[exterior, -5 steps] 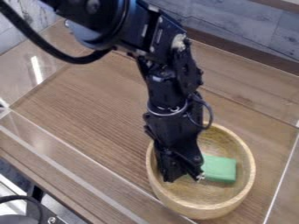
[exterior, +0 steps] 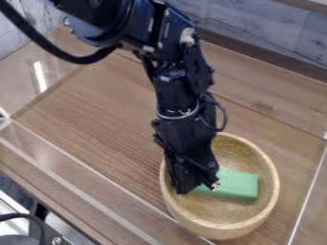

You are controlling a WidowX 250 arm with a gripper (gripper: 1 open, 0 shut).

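A black robot arm reaches down from the top of the view, its gripper (exterior: pixel 192 177) low inside the left part of a pale wooden bowl (exterior: pixel 240 221). A green rectangular block (exterior: pixel 236 186) lies in the bowl, just right of the fingertips and partly behind them. Whether the fingers are open or shut, or touch the block, I cannot tell.
The wooden tabletop (exterior: pixel 83 115) is clear to the left and behind the bowl. A grey plank wall (exterior: pixel 274 43) runs along the back. A black cable or part (exterior: pixel 32 222) sits at the lower left edge.
The arm and gripper have shifted very slightly; the bowl and green block look almost the same.
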